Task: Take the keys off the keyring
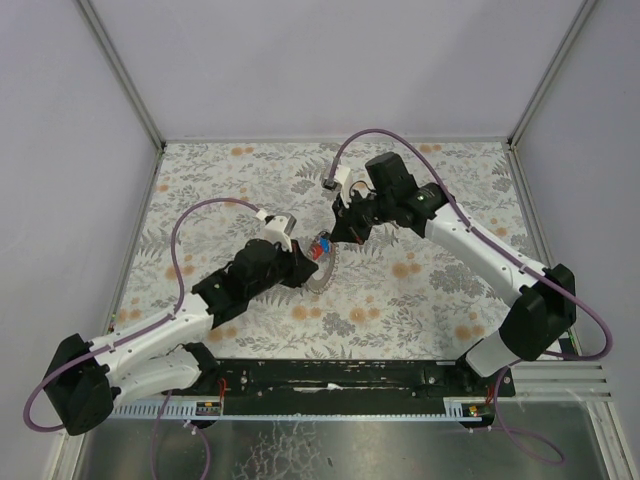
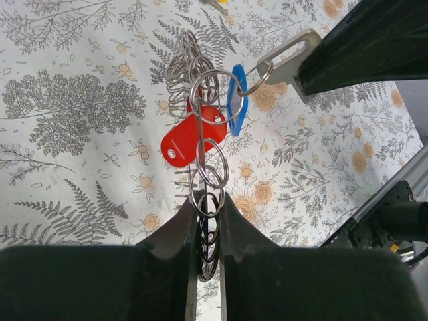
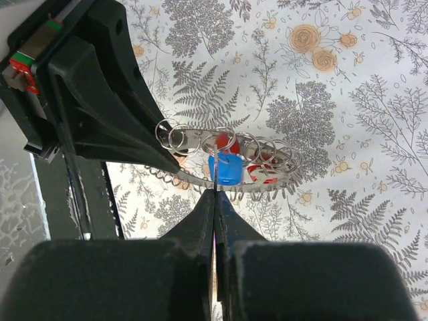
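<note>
My left gripper is shut on the keyring (image 2: 224,167), a loop hung with several small wire rings. A red tag (image 2: 180,143) and a blue tag (image 2: 237,100) hang among them. My right gripper is shut on a thin, flat silver key (image 3: 216,170), seen edge-on in its wrist view. In the left wrist view that key (image 2: 291,57) shows a slotted head, with a small ring through it running toward the blue tag. From above, the right gripper (image 1: 334,238) sits beyond the left gripper (image 1: 303,278), the keyring stretched between.
A small metal piece (image 2: 215,5) lies on the patterned cloth at the upper edge of the left wrist view. Around both arms the cloth (image 1: 400,310) is mostly bare. A dark bar (image 1: 330,374) borders its front edge.
</note>
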